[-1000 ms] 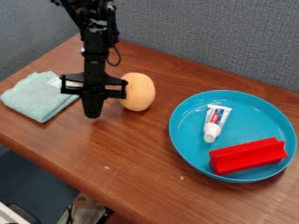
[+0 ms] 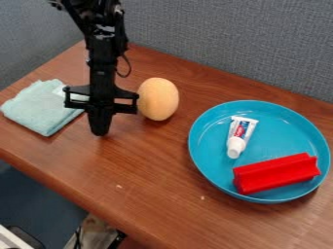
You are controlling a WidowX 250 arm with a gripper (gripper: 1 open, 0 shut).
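Note:
The black gripper (image 2: pixel 100 123) points down at the wooden table, between a folded light-blue cloth (image 2: pixel 39 111) on the left and an orange egg-shaped object (image 2: pixel 159 97) just to its right. Whether its fingers are open or shut, or hold anything, is unclear from this angle. A blue plate (image 2: pixel 260 196) on the right carries a white toothpaste tube (image 2: pixel 240 134) and a red object (image 2: pixel 275 173).
The middle foreground of the table (image 2: pixel 156 190) is bare. A grey padded wall (image 2: pixel 235 49) runs along the back. The table's front left edge drops to a dark floor.
The gripper has shifted very slightly left, showing a little more space beside the orange object. The objects on the plate look unchanged.

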